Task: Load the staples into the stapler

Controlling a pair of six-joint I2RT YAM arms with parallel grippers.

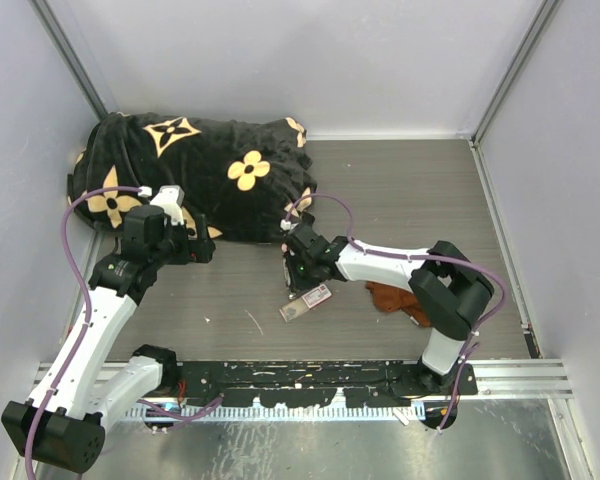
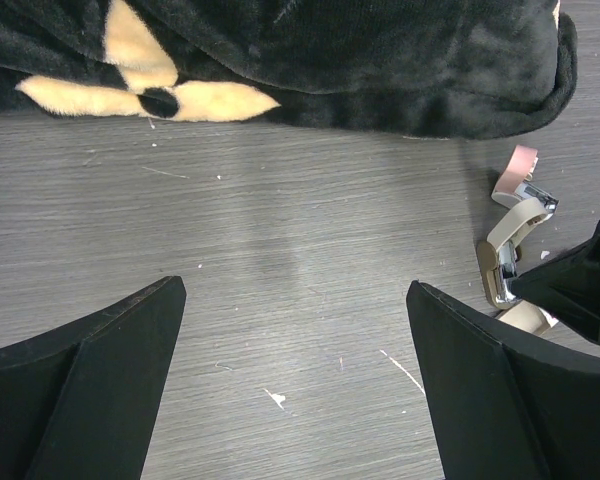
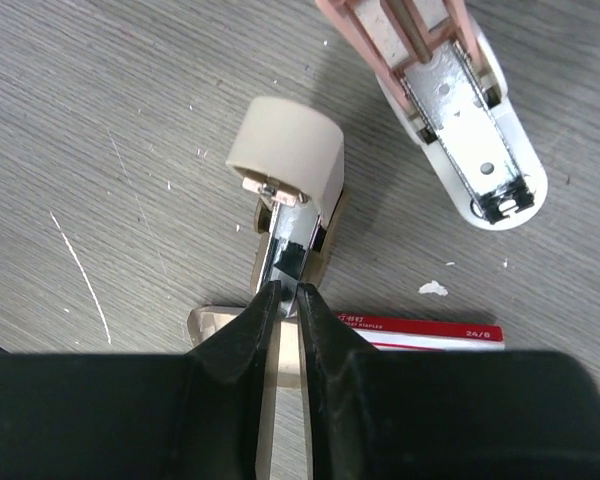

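In the right wrist view a cream stapler [image 3: 292,160] stands with its top raised and its silvery staple channel [image 3: 293,235] exposed. My right gripper is at the lower end of that channel, fingertips close together with a narrow gap; whether a staple strip is between them cannot be made out. A dark bit lies in the channel just above the tips. The opened staple box [image 3: 430,333], red and white with a bare tray, lies partly behind these fingers. My left gripper is open and empty above bare table, well left of the stapler.
A second stapler, pink and white [image 3: 480,135], lies opened beside the cream one. A dark flowered blanket [image 1: 200,170] fills the back left. Brown cloth [image 1: 395,298] lies under the right arm. Bare table spreads between the left gripper and the staplers.
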